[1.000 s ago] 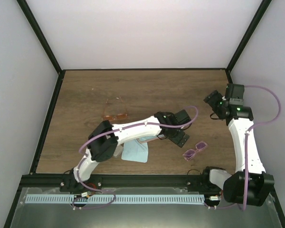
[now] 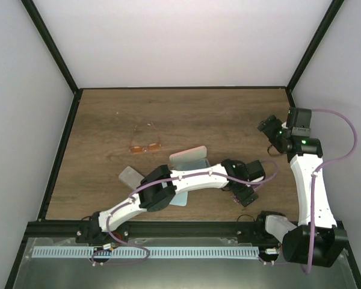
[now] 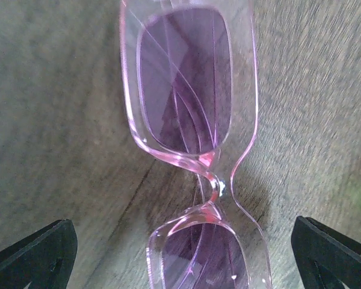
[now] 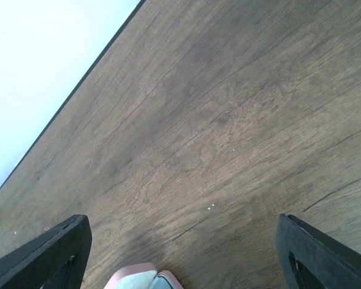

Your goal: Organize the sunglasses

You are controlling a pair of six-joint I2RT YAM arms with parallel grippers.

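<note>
Pink-lensed sunglasses (image 3: 186, 84) lie on the table right beneath my left gripper (image 2: 245, 195), which is open, its fingers either side of the bridge in the left wrist view; from above the arm mostly covers them. Orange-tinted glasses (image 2: 145, 147) lie at the centre left. An open case with a pink lid (image 2: 188, 153) sits mid-table, partly behind the left arm, also seen at the bottom edge of the right wrist view as a pink case (image 4: 132, 274). My right gripper (image 2: 268, 127) is open above the right side, with nothing between its fingers.
A light blue cloth (image 2: 179, 198) and a grey flat item (image 2: 130, 177) lie near the left arm. The back and left of the wooden table (image 2: 90, 120) are largely clear. Walls bound the table at the back and sides.
The left arm has reached right and down, from beside the pink sunglasses to over them. The right arm has shifted only slightly.
</note>
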